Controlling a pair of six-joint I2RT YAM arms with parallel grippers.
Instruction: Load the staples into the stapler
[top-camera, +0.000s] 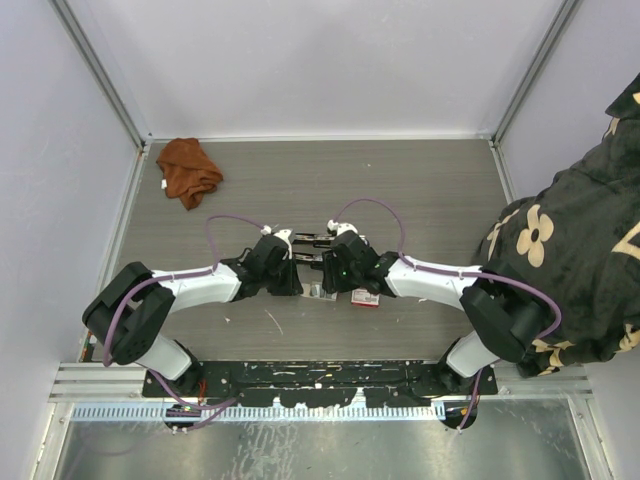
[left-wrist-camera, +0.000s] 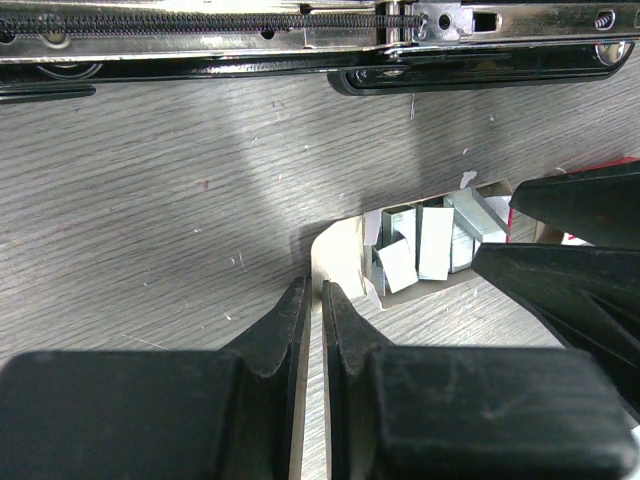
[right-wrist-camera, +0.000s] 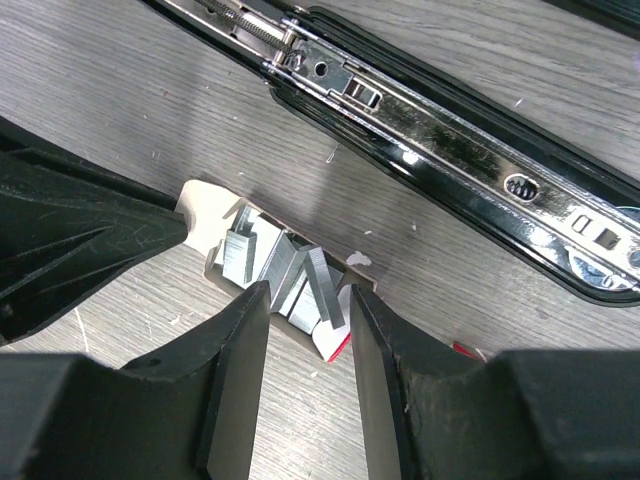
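A small open carton (right-wrist-camera: 290, 328) of silvery staple strips (left-wrist-camera: 435, 243) lies on the table, its strips partly tipped and crossing each other. At its left end, my left gripper is shut on the pale end flap (left-wrist-camera: 340, 248). My right gripper is open over the carton's right part, with a slanted staple strip (right-wrist-camera: 322, 285) visible between its fingertips; no grip on it shows. Beyond the carton lies the stapler (right-wrist-camera: 440, 140), its metal channel and spring exposed and no staples visible in the part shown.
A red and white box (top-camera: 365, 298) sits to the right of the carton, close to my right arm. A brown cloth (top-camera: 188, 172) lies at the back left. Dark patterned fabric (top-camera: 570, 240) hangs at the right side. The table's back area is clear except for the brown cloth.
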